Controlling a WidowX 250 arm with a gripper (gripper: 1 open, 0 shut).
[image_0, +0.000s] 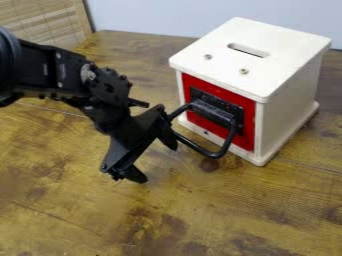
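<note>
A white wooden box (282, 85) with a red front panel (201, 85) stands at the right, a slot and two small screws on its top. A black plate on the red panel carries a black U-shaped handle (221, 151) that reaches forward and left. My black gripper (144, 158) is at the left end of this handle, angled down over the tabletop. The handle's end meets or passes behind the gripper's upper part; whether it is held cannot be told, nor whether the gripper is open or shut.
The wooden table (171, 220) is bare in front and around the box. A woven mat (40, 20) stands at the back left, and a pale wall runs behind.
</note>
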